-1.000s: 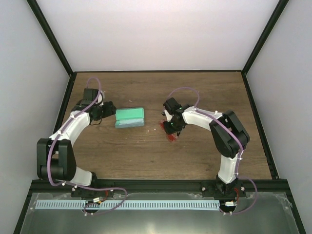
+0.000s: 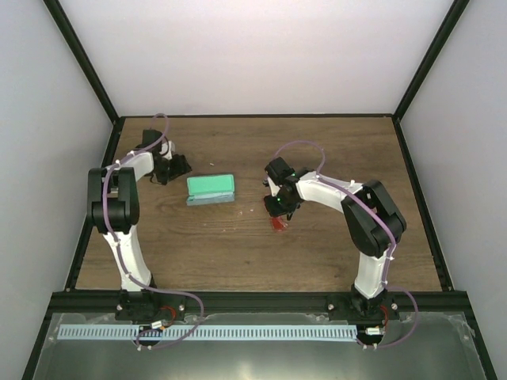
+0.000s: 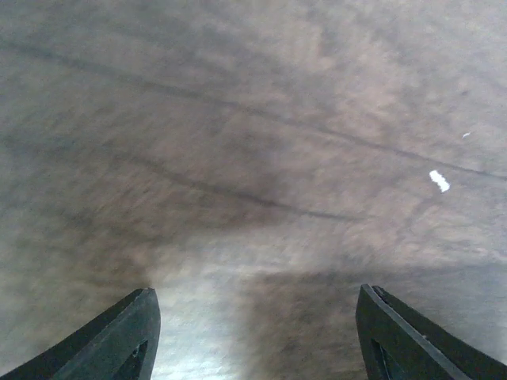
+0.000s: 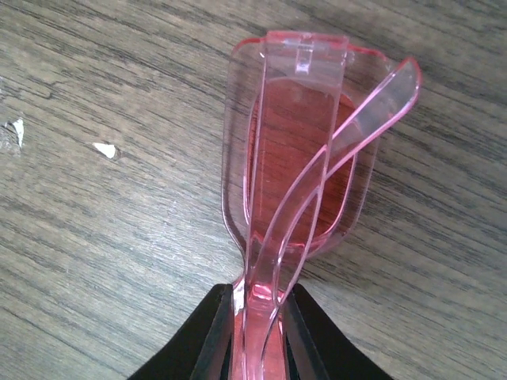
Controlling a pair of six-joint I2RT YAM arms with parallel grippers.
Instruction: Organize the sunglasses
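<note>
Pink transparent sunglasses (image 4: 301,158) with red lenses lie folded on the table, partly under my right arm in the top view (image 2: 278,224). My right gripper is shut on their middle, by the bridge. My left gripper stands open over bare wood at the back left of the table (image 2: 178,164) in the top view, its two fingertips apart with nothing between them.
A green case (image 2: 210,185) with a clear lower part lies left of centre, between the two arms. The table (image 2: 333,253) is clear along the front, at the back middle and back right.
My left arm has swung toward the back of the table, away from the front edge and the green case's level. The right arm looks unchanged, but the sunglasses have shifted.
</note>
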